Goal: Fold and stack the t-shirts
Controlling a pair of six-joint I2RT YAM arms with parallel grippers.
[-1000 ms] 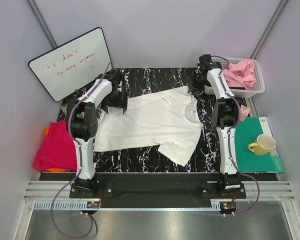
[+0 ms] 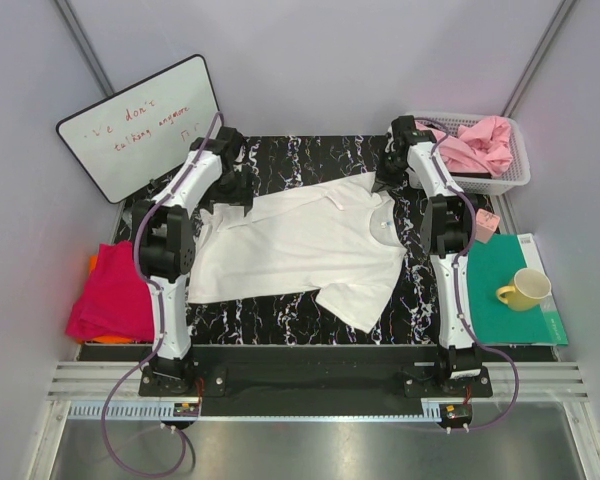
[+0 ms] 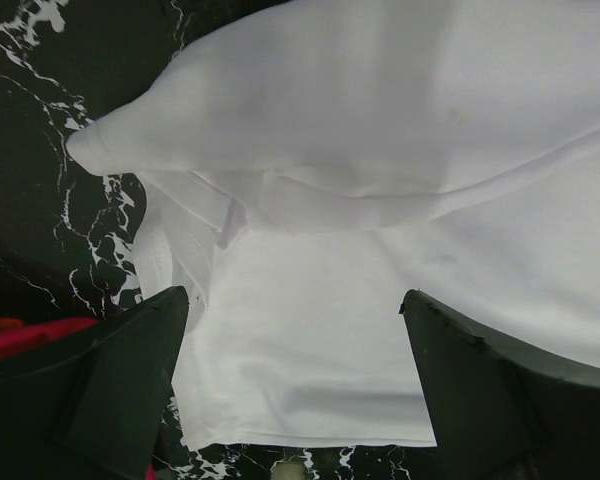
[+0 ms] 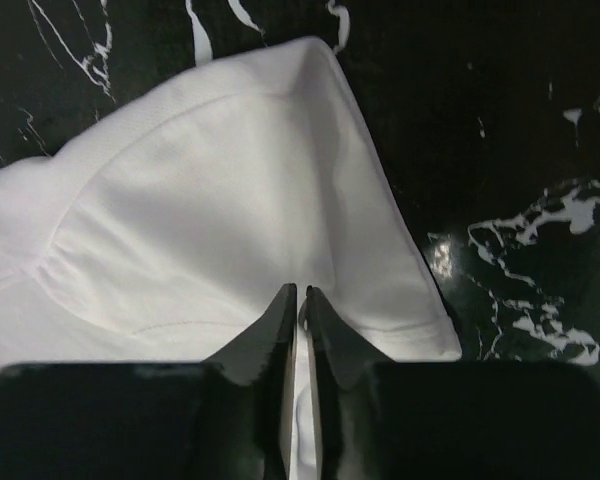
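A white t-shirt (image 2: pixel 295 250) lies spread on the black marble table, its top edge folded over, one sleeve out at the lower right. My left gripper hangs open over the shirt's left side, near a crumpled fold. My right gripper is shut over the shirt's upper right corner, where a folded flap (image 4: pixel 190 200) shows; whether cloth is between its tips is unclear.
Red folded shirts (image 2: pixel 110 300) lie at the left, below a whiteboard (image 2: pixel 138 120). A basket (image 2: pixel 510 175) with pink cloth stands at the back right, with a pink block (image 2: pixel 486 226), green board (image 2: pixel 500 260) and yellow mug (image 2: pixel 528 288).
The right arm has shifted slightly down and left toward the shirt's corner. The left arm has moved very little. The shirt looks unchanged.
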